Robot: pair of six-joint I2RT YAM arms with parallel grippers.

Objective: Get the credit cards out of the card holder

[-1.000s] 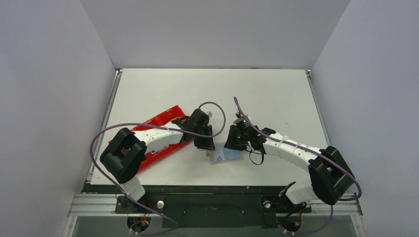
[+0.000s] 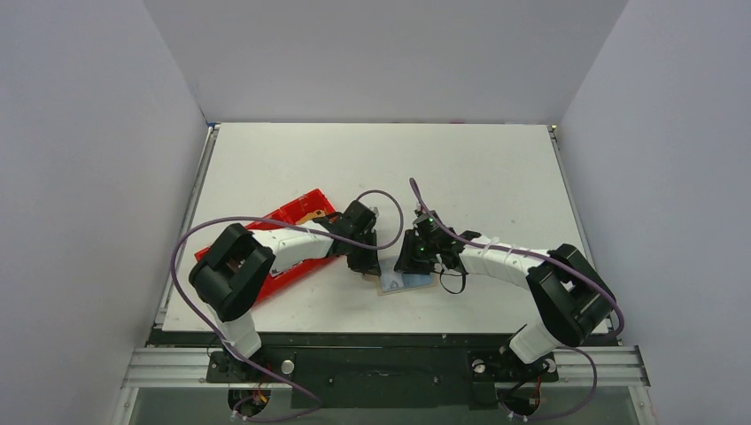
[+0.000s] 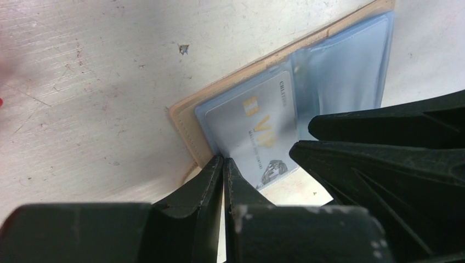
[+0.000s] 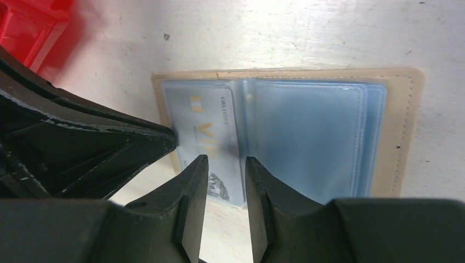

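The open card holder [image 2: 407,288], tan-edged with blue pockets, lies flat on the table. A pale card [image 4: 205,131] with gold lettering sits under the clear pocket of its left half; a plain blue pocket [image 4: 307,139] covers the right half. At the holder's left edge, beside the card, my left gripper is shut, with nothing visible between its fingertips. My right gripper is part open above the inner edge of the card, near the fold. Whether its fingers touch the holder cannot be told.
A red tray [image 2: 310,200] holding some objects stands to the left, partly beneath my left arm. Both grippers are close together over the holder. The back of the white table [image 2: 390,159] is clear.
My right gripper has moved left over the holder. The left gripper has shifted slightly left and towards the table's front edge. The holder stays in place.
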